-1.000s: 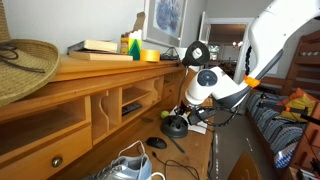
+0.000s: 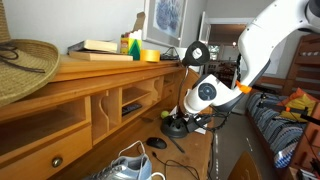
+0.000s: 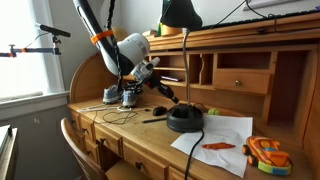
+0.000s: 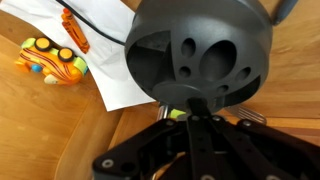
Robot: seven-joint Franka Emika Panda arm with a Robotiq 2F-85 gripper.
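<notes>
A desk lamp with a dark round base stands on the wooden desk, its dark shade above on a thin stem. In the wrist view, a dark grey body with several round openings, apparently the lamp base, fills the upper middle. My gripper is shut at its lower edge, with nothing visible between the fingers. From the side, the gripper appears close beside the base; whether it touches cannot be told. In exterior view 1 the arm partly hides the lamp base.
White paper with an orange item lies right of the lamp, beside an orange toy. A black cord crosses the paper. A mouse and grey shoe sit elsewhere on the desk.
The arm's wrist has come down somewhat in exterior view 1, staying beside the lamp. The lamp, mouse and shoe look unmoved.
</notes>
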